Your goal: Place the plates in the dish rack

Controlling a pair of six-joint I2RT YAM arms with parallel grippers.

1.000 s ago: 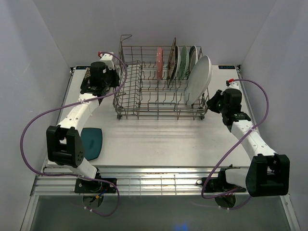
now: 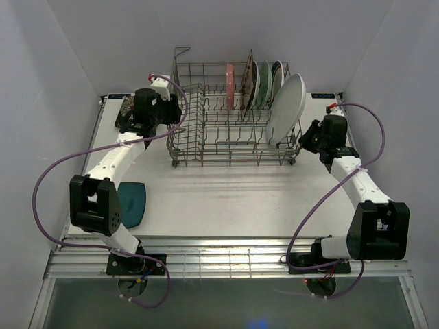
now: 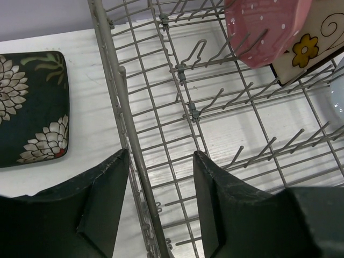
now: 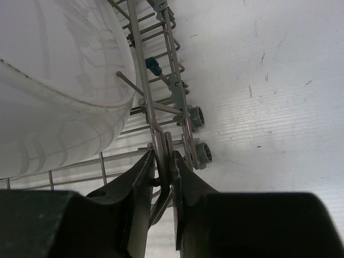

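Observation:
The wire dish rack (image 2: 233,161) holds a pink plate (image 2: 230,86), several plates beside it and a big white plate (image 2: 287,110) at its right end. My left gripper is part open over the rack's left side rail, which runs between its fingers; whether it touches is unclear. My right gripper is shut on the rack's right rail, beside the white plate (image 4: 64,134).
A dark floral plate (image 3: 32,107) lies left of the rack, and a teal square plate (image 2: 131,204) at the left front. The counter in front of the rack is clear.
The right arm and the rack have moved slightly toward the back and right, the left arm just to the right. The left gripper is higher in the top view.

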